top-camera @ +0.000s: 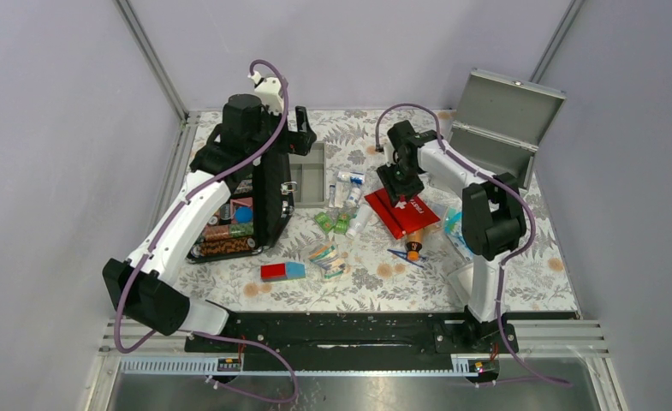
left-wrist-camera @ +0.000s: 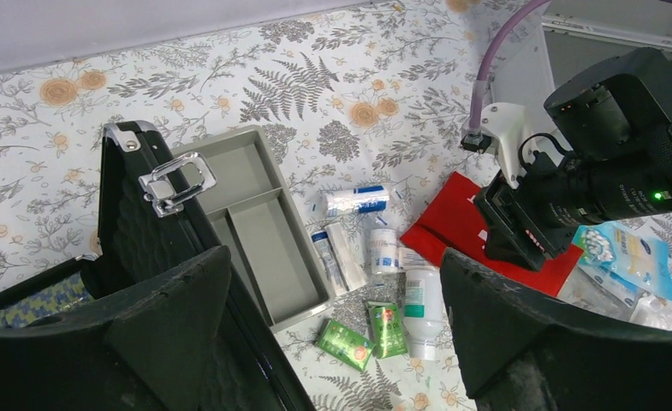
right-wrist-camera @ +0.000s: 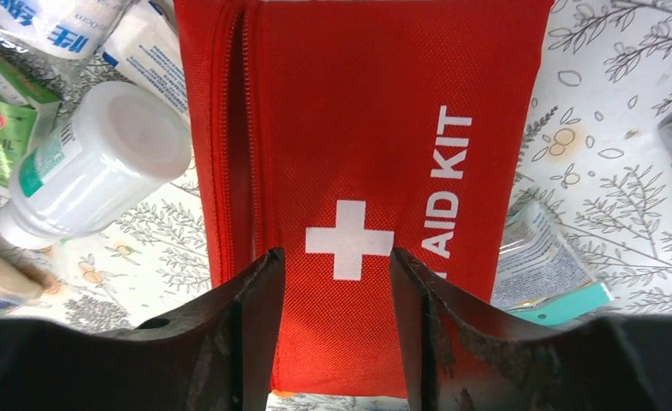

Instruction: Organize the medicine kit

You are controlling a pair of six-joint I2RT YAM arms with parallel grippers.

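Note:
A red first aid pouch (right-wrist-camera: pixel 349 171) with a white cross lies flat on the floral cloth, its zipped edge to the left in the right wrist view. Just over it is my right gripper, its fingers parted above the fabric and nothing seen pinched between them. High beside the black case, my left gripper (top-camera: pixel 301 130) stands wide open and empty. An open silver case (top-camera: pixel 486 152) is at the back right. White bottles (left-wrist-camera: pixel 423 304), tubes and green packets (left-wrist-camera: pixel 345 344) lie left of the pouch; the pouch partly covers a brown bottle (top-camera: pixel 414 244).
An open black case (top-camera: pixel 272 201) full of items stands on the left, with a grey divided tray (left-wrist-camera: pixel 268 248) beside it. A red and blue box (top-camera: pixel 282 271) and a clear packet (top-camera: pixel 327 259) lie in front. Bare cloth shows at the back middle.

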